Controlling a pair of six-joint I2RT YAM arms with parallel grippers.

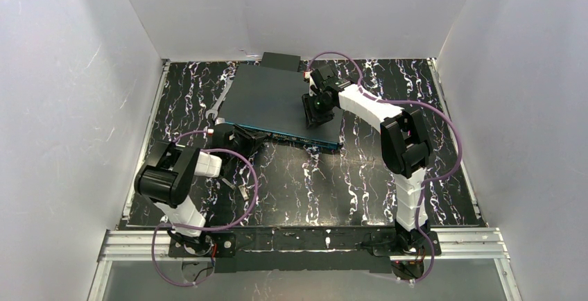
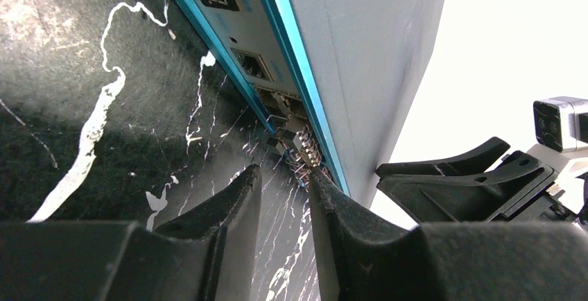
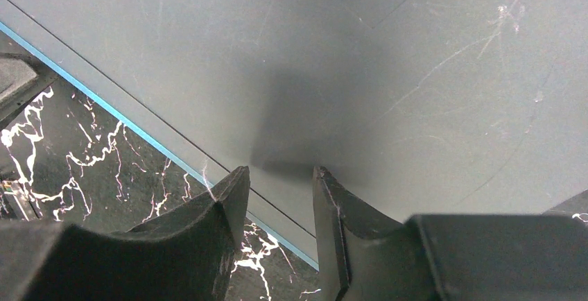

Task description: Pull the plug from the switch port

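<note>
The switch point(image 1: 277, 100) is a flat dark slab with bright blue front edges, lying at an angle. In the left wrist view its front panel point(image 2: 243, 34) shows a row of ports, and a small metallic plug point(image 2: 291, 134) sticks out of one near the lower end. My left gripper stands part open just short of that plug, its fingertips apart and nothing between them. Over the top of the switch, my right gripper is part open and empty, casting a shadow on the surface. Whether its fingers touch the surface I cannot tell.
Small pale pieces point(image 1: 244, 193) lie on the black marbled table near the left forearm. Purple cables point(image 1: 254, 183) loop along both arms. Light grey walls point(image 1: 291, 10) bound the back and sides. The table's front middle is clear.
</note>
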